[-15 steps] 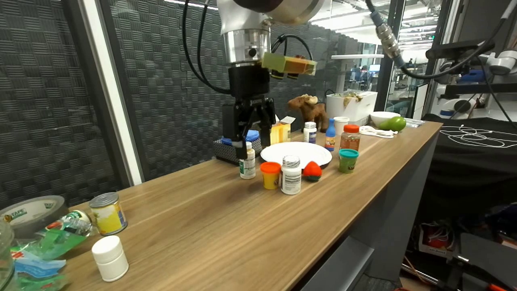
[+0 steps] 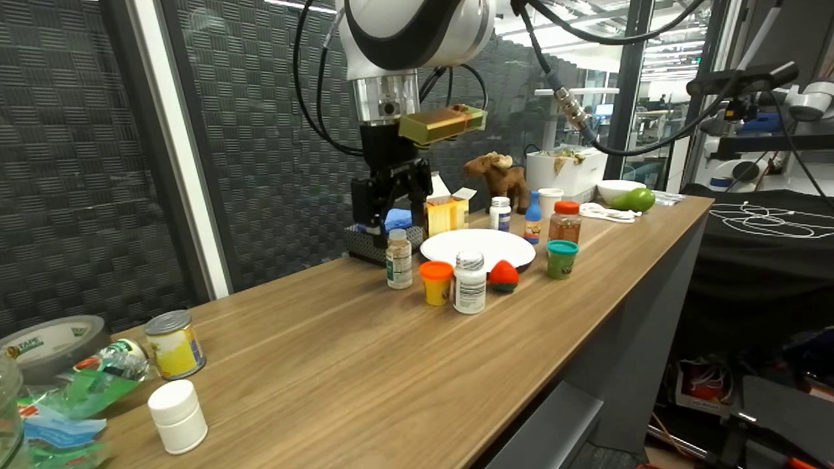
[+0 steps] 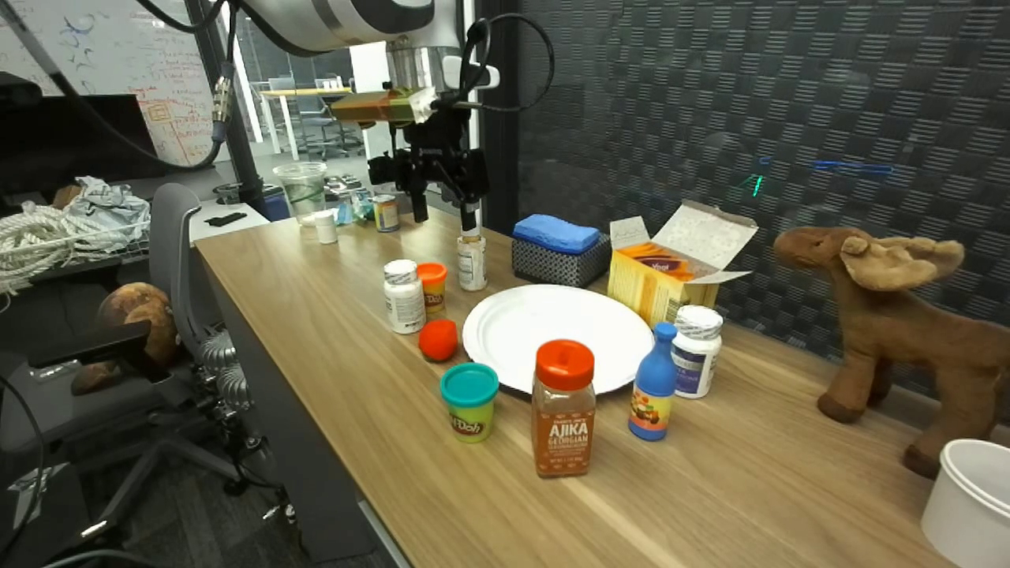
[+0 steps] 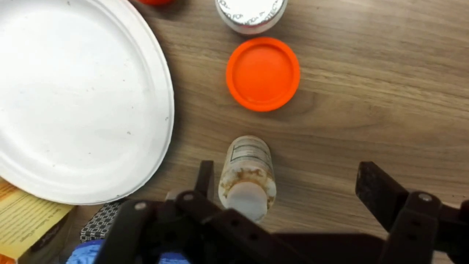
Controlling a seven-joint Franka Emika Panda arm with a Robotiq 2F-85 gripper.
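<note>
My gripper is open above the counter, holding nothing. In the wrist view, a small bottle [image 4: 248,165] with a stained shoulder and pale cap stands close to the left finger, while the right finger [image 4: 380,191] is well apart from it. Exterior view 1 shows the fingers just over the top of this bottle [image 2: 399,262]; whether one touches it cannot be told. Beside it stand an orange-lidded yellow tub [image 2: 436,283] and a white pill bottle [image 2: 470,285]. A white plate [image 3: 559,331] lies flat nearby.
Around the plate are a red strawberry-like piece [image 3: 438,340], a teal-lidded tub [image 3: 469,402], a spice jar [image 3: 564,416] and a blue bottle [image 3: 654,383]. A dark basket [image 3: 562,260] and an open yellow box [image 3: 653,284] stand behind. The counter's front middle is clear [image 2: 352,375].
My arm and gripper have shifted left in exterior view 1 and tilted slightly. The bottle below and the other objects stand where they were.
</note>
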